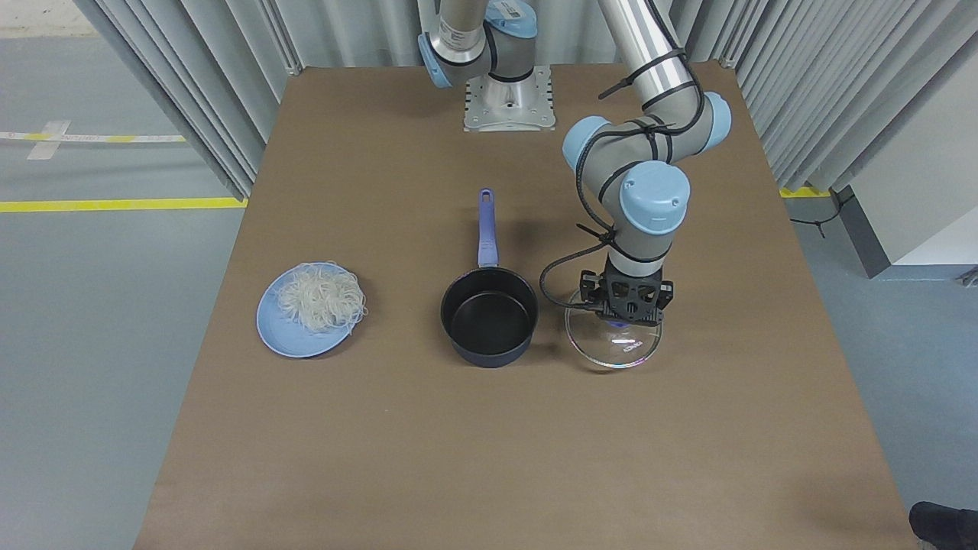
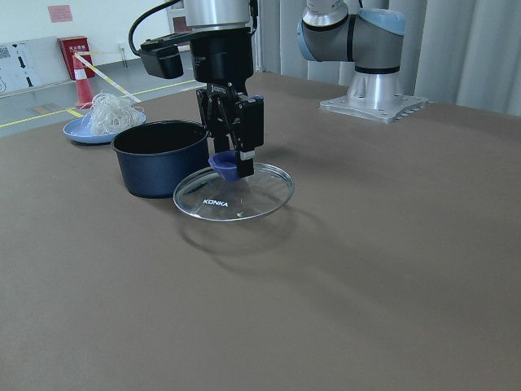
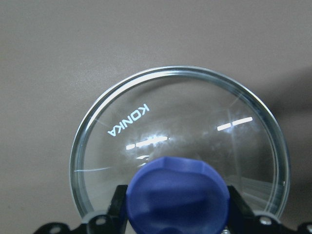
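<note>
My gripper (image 2: 231, 155) is shut on the blue knob (image 3: 177, 192) of a glass lid (image 1: 612, 348) marked KONKA, held low above the table, right of the pot in the front view. The dark pot (image 1: 487, 339) is uncovered, its blue handle (image 1: 487, 229) pointing toward the back. A blue plate (image 1: 289, 339) with a pile of white noodles (image 1: 321, 295) sits left of the pot. In the wrist view the lid fills the middle, with both fingers at the knob's sides.
The brown table (image 1: 513, 458) is clear at the front and right. At the back stands a white mounting plate (image 1: 509, 114) carrying a robot base.
</note>
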